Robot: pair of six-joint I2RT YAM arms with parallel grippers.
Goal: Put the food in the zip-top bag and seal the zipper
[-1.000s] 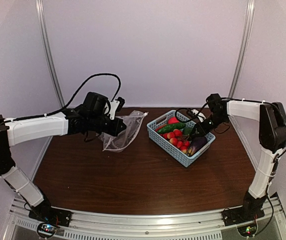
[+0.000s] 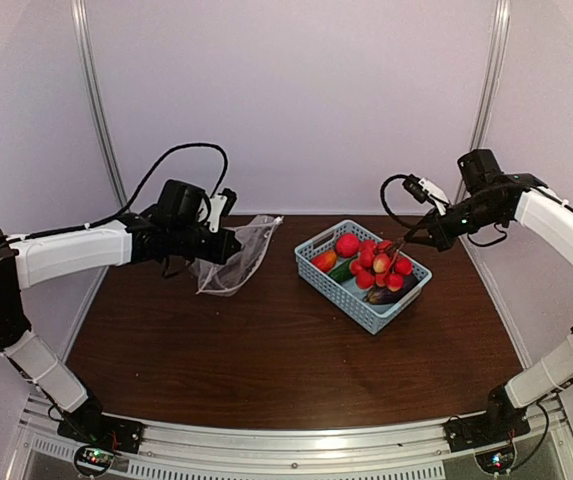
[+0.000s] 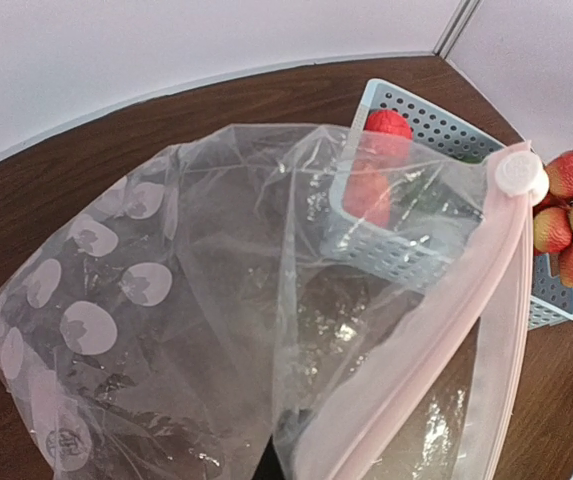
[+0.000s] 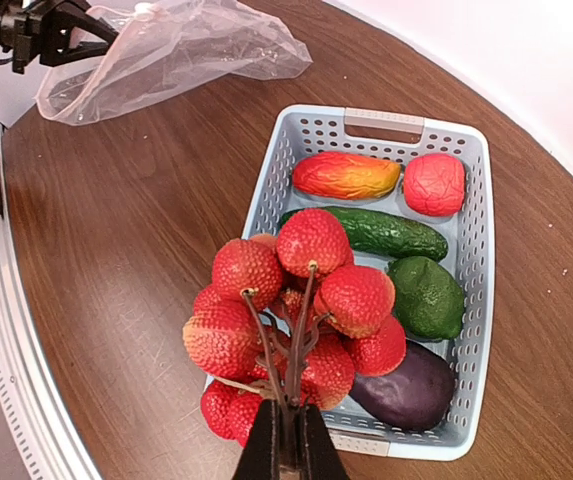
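Observation:
A bunch of red lychees point(image 4: 351, 300) hangs by its brown stems from my right gripper, whose fingers are shut on the stems. From above, the bunch point(image 2: 381, 265) is over the blue basket point(image 2: 369, 318), and the right gripper point(image 2: 411, 238) is at its upper right side. The clear zip bag point(image 3: 216, 250) has a pink zipper edge with a white slider point(image 3: 519, 174); its mouth gapes. My left gripper is shut on the bag's rim near the bottom of the left wrist view, its tips partly hidden by plastic.
In the basket lie a red-yellow mango point(image 4: 346, 175), a round red item point(image 4: 433, 184), a cucumber point(image 4: 386, 232), an avocado point(image 4: 426, 297) and an eggplant point(image 4: 406, 388). The bare table point(image 2: 236, 360) is free in front of bag and basket.
The right gripper has risen out of the basket with the lychees, moving up and back to the right. The cucumber has settled lower in the basket. The left gripper and bag have shifted slightly left.

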